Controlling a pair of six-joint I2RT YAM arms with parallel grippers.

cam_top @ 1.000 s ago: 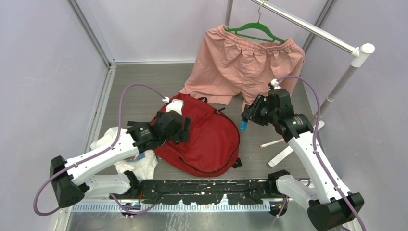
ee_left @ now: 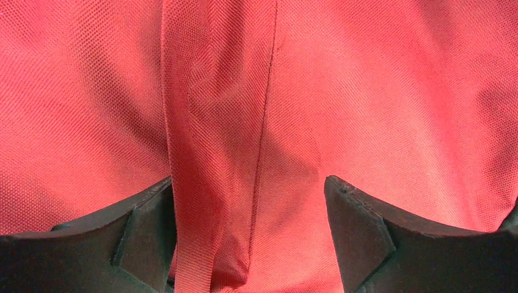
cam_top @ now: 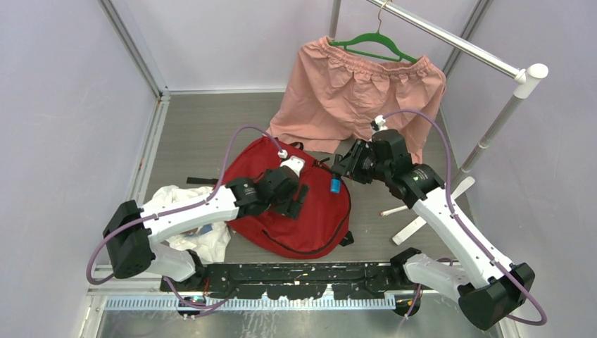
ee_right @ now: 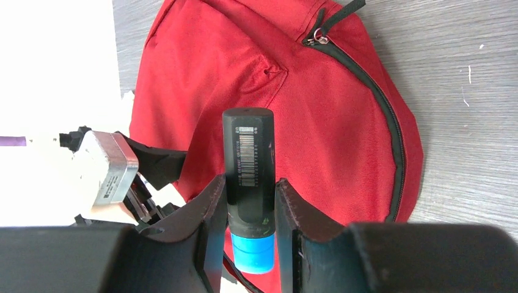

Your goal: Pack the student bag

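Observation:
A red bag (cam_top: pixel 310 222) with black zippers lies in the middle of the floor. My left gripper (cam_top: pixel 294 204) is open over it; in the left wrist view a raised red fold (ee_left: pixel 195 146) sits between its fingertips. My right gripper, at the bag's right side, is shut on a black bottle (ee_right: pixel 249 159) with a blue end and a barcode, held above the bag. The bag's zipper (ee_right: pixel 391 146) runs along its edge beneath it.
A white cloth bundle (cam_top: pixel 204 243) lies at the bag's left. Pink shorts (cam_top: pixel 352 91) hang on a green hanger from a metal rack (cam_top: pixel 486 53) at back right. Grey floor (cam_top: pixel 190 127) is clear at back left.
My left gripper has moved right across the bag. My right gripper, carrying the bottle, has moved left toward it and over the bag's edge.

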